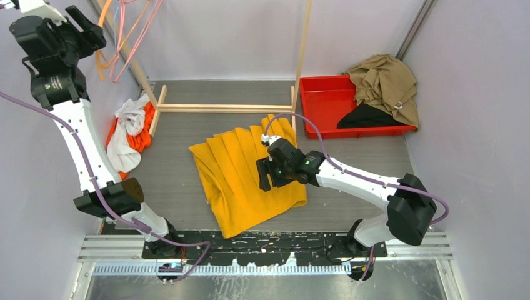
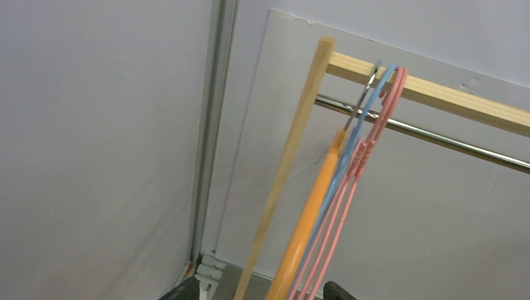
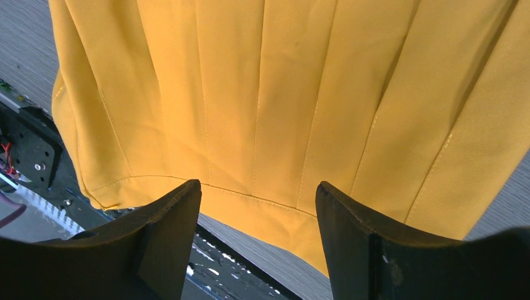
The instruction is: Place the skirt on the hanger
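The yellow pleated skirt (image 1: 237,200) lies spread on the floor. My right gripper (image 1: 264,176) is open over it, with only fabric beneath its fingers in the right wrist view. My left gripper is raised at the upper left, its open fingertips at the bottom edge of the left wrist view, either side of an orange hanger (image 2: 305,222). That hanger hangs on the rack beside a blue hanger (image 2: 342,166) and pink hangers (image 2: 397,84); whether the fingers touch any is unclear.
A wooden rack (image 1: 225,107) stands behind the skirt. A red tray (image 1: 325,100) with tan and black cloth is at the back right. White and orange cloths (image 1: 130,140) lie left. Walls bound both sides; floor right of the skirt is clear.
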